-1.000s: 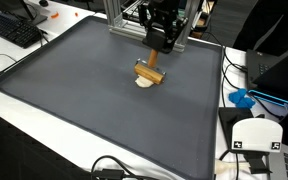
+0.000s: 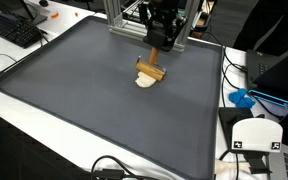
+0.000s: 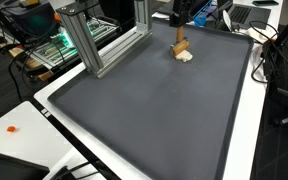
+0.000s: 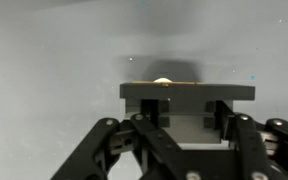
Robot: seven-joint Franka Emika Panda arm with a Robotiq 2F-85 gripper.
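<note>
A wooden T-shaped tool (image 2: 151, 70), with a short handle and a broad crossbar, hangs down from my gripper (image 2: 156, 47), which is shut on its handle. Just under and in front of the crossbar, a pale, flat lump (image 2: 145, 80) lies on the grey table. In exterior view 2 the tool (image 3: 180, 46) stands over the same lump (image 3: 184, 57) near the far edge; whether they touch I cannot tell. From the wrist, the crossbar (image 4: 189, 91) spans the fingers and hides most of the lump (image 4: 163, 80).
The grey table (image 2: 94, 75) is bare to the left and front. A metal frame (image 3: 109, 40) rises at its edge. Beyond the table's right side lie a blue cloth (image 2: 241, 98) and a white device (image 2: 257, 134).
The tool's crossbar has tilted and shifted slightly to the right, so more of the pale lump shows. My gripper keeps its hold on the handle.
</note>
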